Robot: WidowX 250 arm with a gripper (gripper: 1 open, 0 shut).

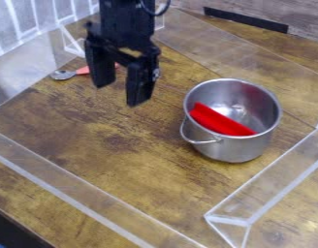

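A black robot arm reaches down from the top centre of the view, its gripper (120, 85) open over the wooden table, left of a steel pot (233, 145) with a side handle. The pot holds a long red object (220, 120). The fingers are somewhat blurred, and nothing shows held between them.
A red-and-silver utensil (63, 74) lies at the back left, partly behind the arm. Clear plastic edges border the wooden table (110, 184) at the left and lower right. The front middle of the table is clear.
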